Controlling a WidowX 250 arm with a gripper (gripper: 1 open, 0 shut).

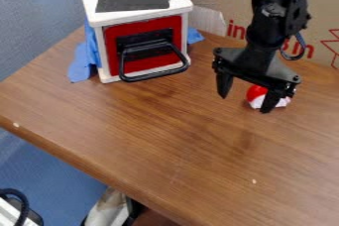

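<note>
My black gripper (247, 94) hangs open above the right part of the wooden table, its two fingers spread. Just behind and beside its right finger a small red and white object (276, 100) lies on the table, partly hidden by the gripper; I cannot tell whether they touch.
A white toy oven (177, 2) with a red front and black handle stands at the back left, with blue cloth (81, 61) beside it. A cardboard box (322, 22) stands at the back right. The front and left of the table (146, 141) are otherwise clear.
</note>
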